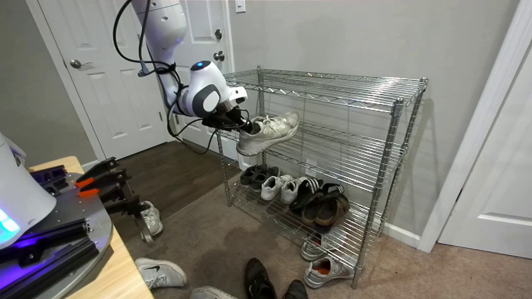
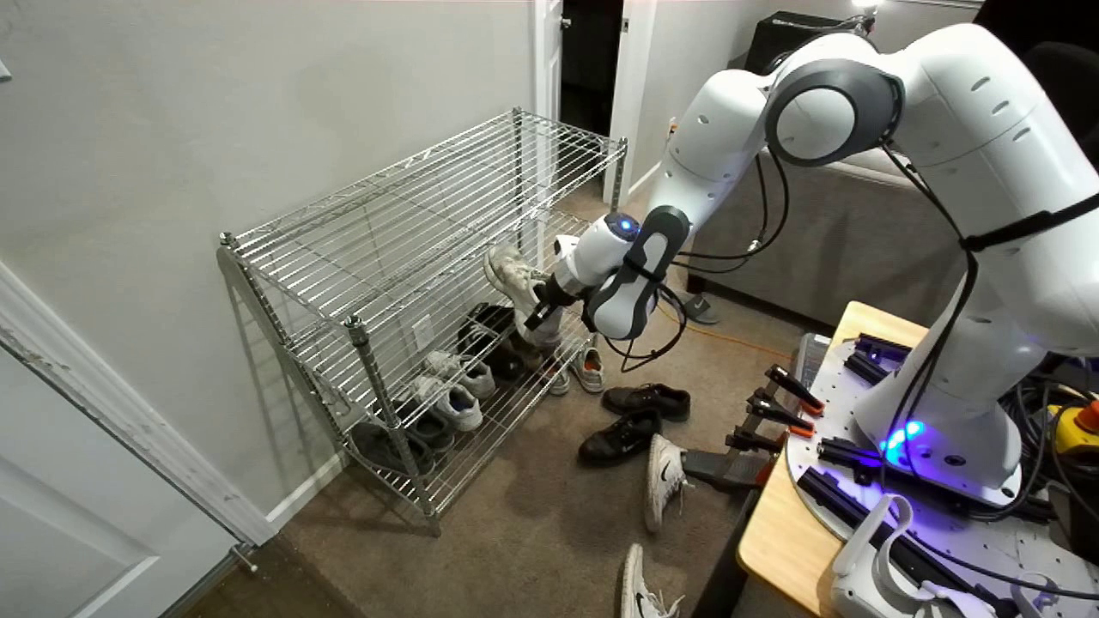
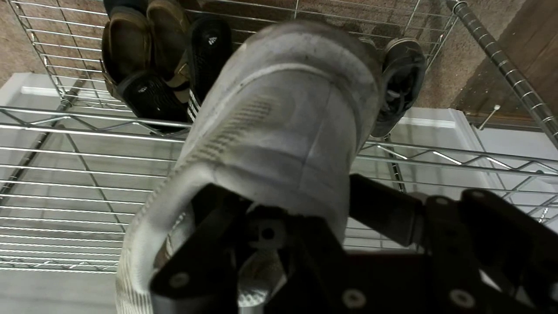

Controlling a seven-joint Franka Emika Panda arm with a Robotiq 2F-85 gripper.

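Note:
A worn white sneaker (image 1: 272, 130) hangs from my gripper, which is shut on the side of its collar near the heel. One finger (image 3: 384, 209) lies along the outside of the shoe, and the other goes into the opening, where its tip is hidden. In the first exterior view the toe tilts up and points toward the wire rack (image 1: 349, 102), level with the middle shelf (image 1: 344, 147). From the second exterior view, the sneaker (image 2: 520, 293) is at the rack's front side, by the shelf edge. Contact with the shelf cannot be told.
The middle and top shelves are bare. Several shoes line the bottom shelf, among them white sneakers (image 1: 282, 187) and brown shoes (image 1: 326, 207). Loose on the carpet lie black shoes (image 2: 623, 433), white Nike shoes (image 2: 664, 479) and a grey shoe (image 1: 326, 271) by the rack's post.

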